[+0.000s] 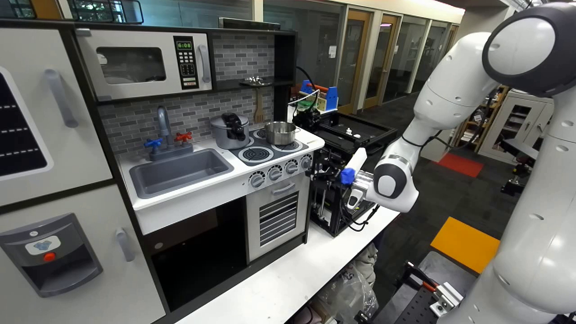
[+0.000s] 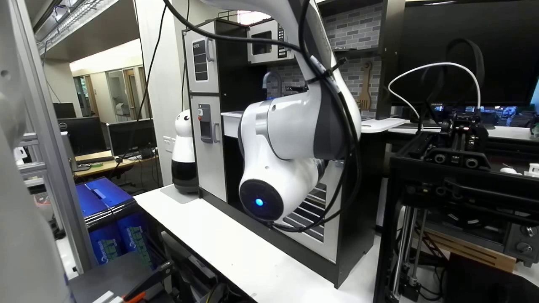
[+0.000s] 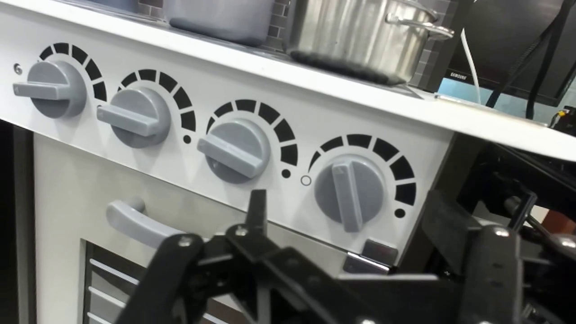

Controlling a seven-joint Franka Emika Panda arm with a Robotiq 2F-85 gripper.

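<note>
The toy stove's rightmost grey knob has its raised bar nearly upright and tilted slightly. My gripper is partly open in front of it, with one dark finger to the lower left and the other to the right. Nothing appears clamped between them, though contact with the knob cannot be told. On three other knobs, including the neighbouring knob, the bars lie closer to level. In exterior view 1 my gripper reaches the stove's right front corner; exterior view 2 hides it behind the arm.
A steel pot and a grey lidded pot stand on the stovetop. Below the knobs juts the oven handle. A black-framed machine crowds the stove's right side. The white table in front is clear.
</note>
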